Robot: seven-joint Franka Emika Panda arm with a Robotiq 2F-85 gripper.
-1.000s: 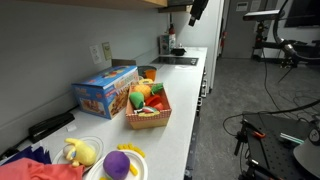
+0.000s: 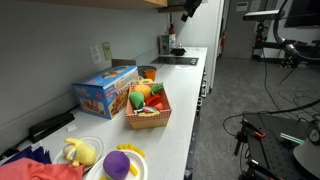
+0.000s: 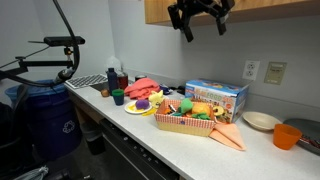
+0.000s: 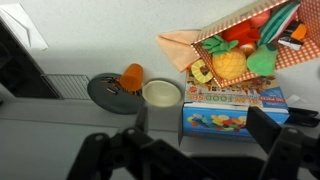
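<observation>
My gripper (image 3: 205, 32) hangs high above the counter, its two fingers wide apart. In the wrist view, the gripper points down with nothing held between its fingers; the view of the box lies between them. The basket (image 3: 186, 125) with a red-checked liner holds toy vegetables and fruit, among them a green pepper (image 4: 262, 61) and an orange piece (image 4: 229, 65). Behind it stands a blue and orange picture box (image 2: 105, 92). In exterior view 1, plates hold a yellow item (image 2: 81, 151) and a purple one (image 2: 116, 164).
An orange cup (image 3: 287, 136), a cream bowl (image 3: 261, 121) and a dark pan (image 3: 309, 136) stand beyond the box. A peach cloth (image 3: 228, 136) lies by the basket. The counter's front strip (image 2: 175, 145) is clear. Cupboards overhang the back.
High over the counter, the gripper has shifted slightly in exterior view 1. The basket, box and plates have stayed where they were.
</observation>
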